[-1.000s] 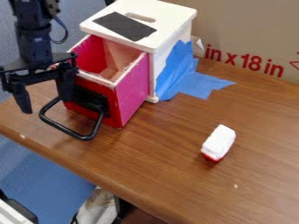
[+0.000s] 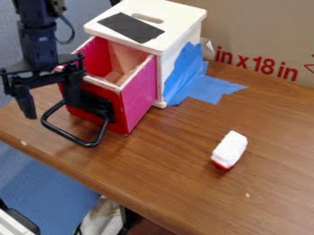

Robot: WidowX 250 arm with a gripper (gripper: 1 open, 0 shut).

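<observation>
The black robot gripper point(image 2: 47, 90) hangs at the upper left, beside a pink-red open drawer point(image 2: 131, 95) that sticks out from a white box point(image 2: 174, 18). The drawer has a black frame handle point(image 2: 79, 138) at its front. The gripper's fingers point down near the drawer's left side; whether they hold anything is unclear. A white object with a red underside point(image 2: 230, 147) lies alone on the wooden table point(image 2: 172, 184) at the right.
Blue tape point(image 2: 203, 87) fixes the box to the table. A cardboard box point(image 2: 263, 37) stands behind. The table's right and front are mostly clear; its left edge drops to a blue floor.
</observation>
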